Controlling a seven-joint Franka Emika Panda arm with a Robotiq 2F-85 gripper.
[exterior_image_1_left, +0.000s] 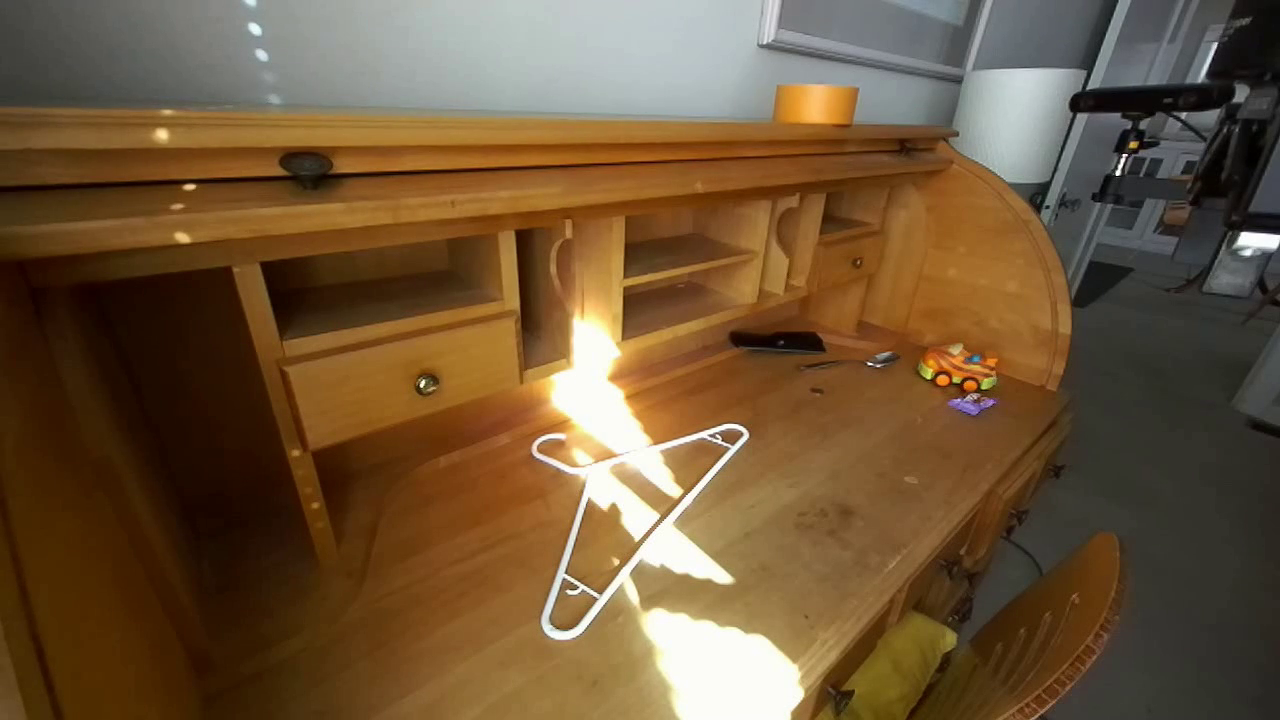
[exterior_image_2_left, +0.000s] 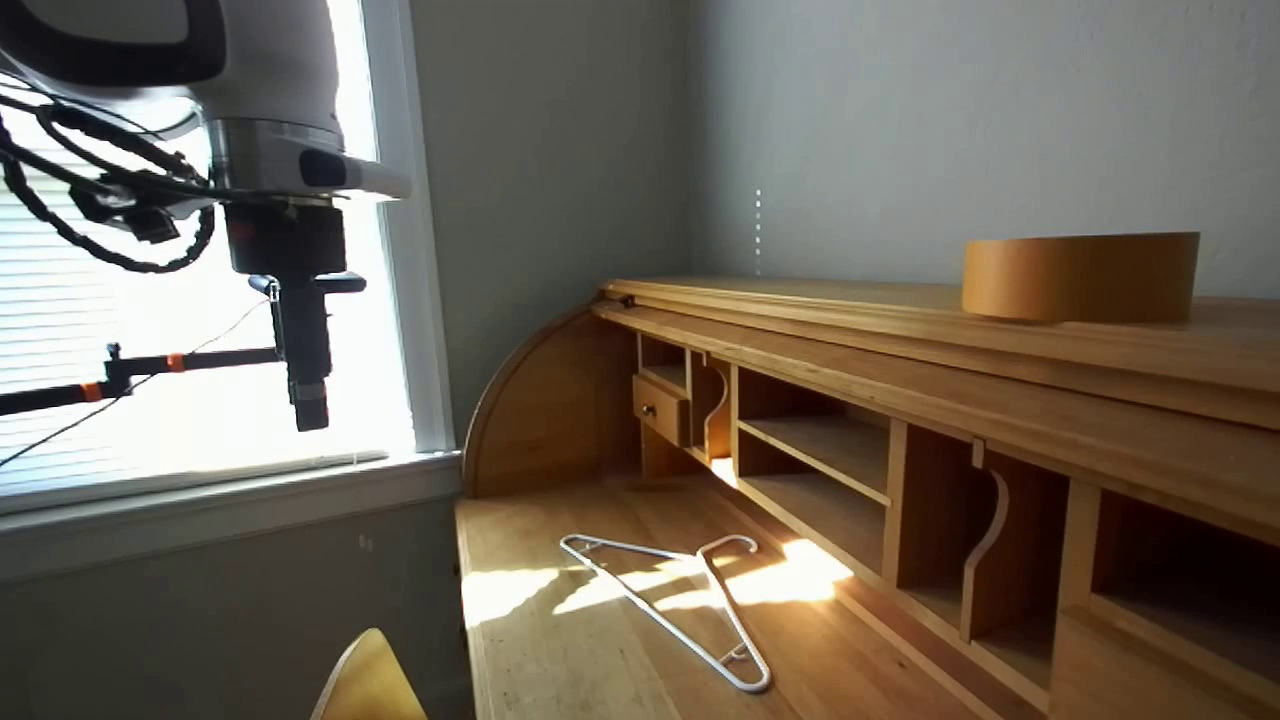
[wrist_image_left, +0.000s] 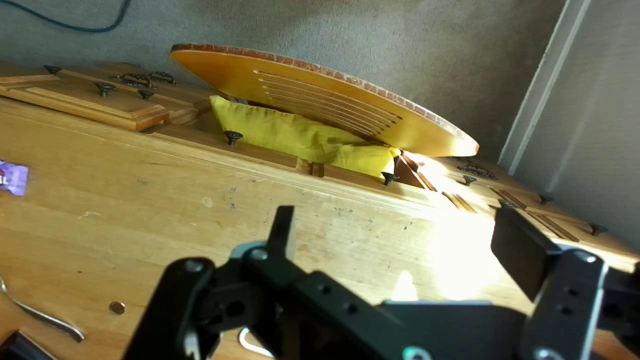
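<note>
My gripper is open in the wrist view, its black fingers wide apart with only bare desktop seen between them. In exterior view 2 the gripper (exterior_image_2_left: 310, 420) hangs in front of the window, well above the desk. A white plastic hanger (exterior_image_1_left: 654, 528) lies flat on the desktop, partly in sunlight; exterior view 2 shows the hanger (exterior_image_2_left: 657, 618) there too, apart from the gripper. Toward the far end rest a black object (exterior_image_1_left: 777, 342), a spoon (exterior_image_1_left: 870, 360), an orange toy car (exterior_image_1_left: 959, 367) and a purple wrapper (exterior_image_1_left: 972, 406).
The roll-top desk (exterior_image_1_left: 828, 504) has cubbies along its back and a small drawer (exterior_image_1_left: 402, 378). An orange ring-shaped object (exterior_image_2_left: 1080, 276) stands on its top. A wooden chair (wrist_image_left: 324, 90) with a yellow cushion (wrist_image_left: 300, 132) is at the front edge. Much of the desktop is clear.
</note>
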